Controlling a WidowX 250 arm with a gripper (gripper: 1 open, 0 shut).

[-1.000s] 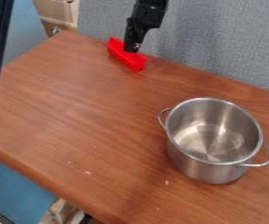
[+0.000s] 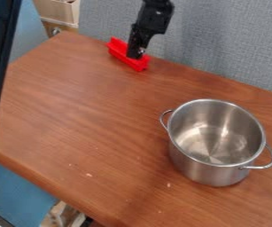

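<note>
A red block-like object lies on the wooden table near its back edge, against the grey wall. My black gripper reaches down from the top onto this object, its tips low at the object's right part. Whether the fingers are open or closed on it cannot be made out.
A large steel pot with two handles stands at the table's front right. The middle and left of the wooden table are clear. A dark vertical bar runs along the left edge of the view.
My gripper has shifted slightly right and changed its pose at the red object over the last second. The pot has not moved.
</note>
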